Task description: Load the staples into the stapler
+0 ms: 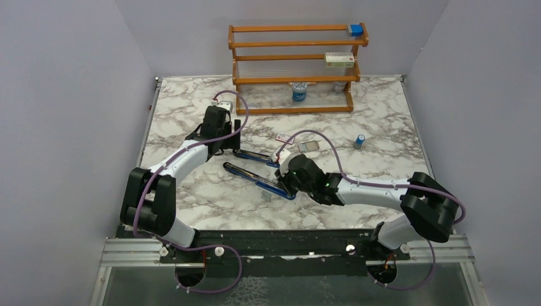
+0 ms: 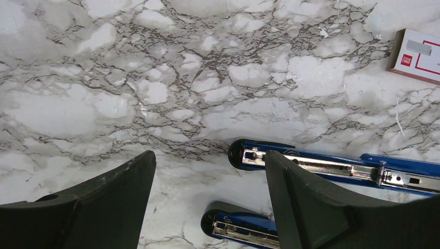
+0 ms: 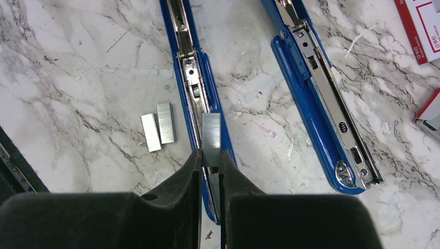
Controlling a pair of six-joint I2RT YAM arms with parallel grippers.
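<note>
Two blue staplers lie opened out flat on the marble table: a near stapler point(image 3: 194, 88) and a far stapler point(image 3: 327, 98). In the right wrist view a strip of staples point(image 3: 211, 132) is pinched between the tips of my right gripper, which is shut on it. From this view the strip overlaps the near stapler; whether it touches cannot be told. Two more staple strips point(image 3: 165, 123) lie on the table beside that stapler. My left gripper is open and empty, its fingers point(image 2: 285, 192) overlapping part of the far stapler's tip point(image 2: 254, 155) in its wrist view.
A red-and-white staple box point(image 2: 417, 57) lies behind the far stapler, and an open tray box point(image 1: 309, 146) is beside it. A blue-capped bottle point(image 1: 359, 141) stands at the right. Along the back is a wooden shelf point(image 1: 293, 109). The table's left back is clear.
</note>
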